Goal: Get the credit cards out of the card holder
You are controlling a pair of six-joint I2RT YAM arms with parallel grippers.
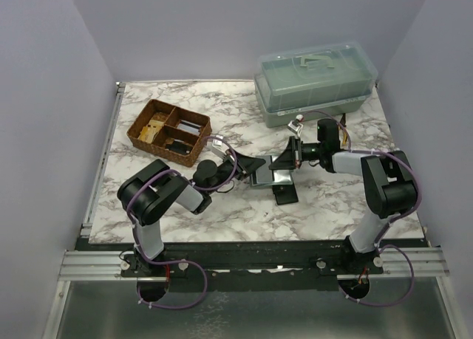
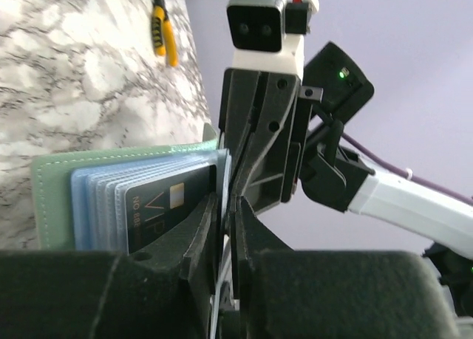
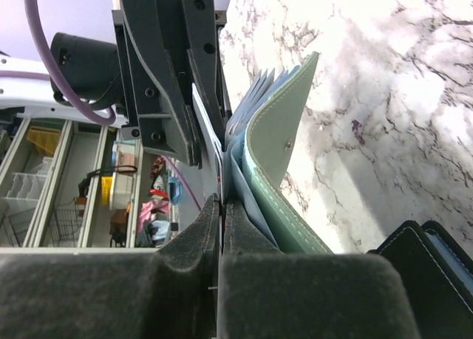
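The mint-green card holder (image 2: 55, 199), stuffed with pale blue sleeves and a dark card (image 2: 166, 210), is held upright between both grippers over the table. My left gripper (image 1: 257, 165) is shut on the holder's edge area, with a thin sleeve edge between its fingers in the left wrist view. My right gripper (image 1: 281, 164) faces it and is shut at the other side, where a thin pale edge runs into its fingertips (image 3: 244, 280); how firmly it holds that is unclear. A black wallet-like item (image 3: 414, 272) lies beneath on the marble table.
A wicker basket (image 1: 201, 151) with small items stands at the back left. Clear green plastic boxes (image 1: 314, 84) stand at the back right. Pliers (image 2: 168, 40) with yellow handles lie near the right edge. The front of the table is mostly clear.
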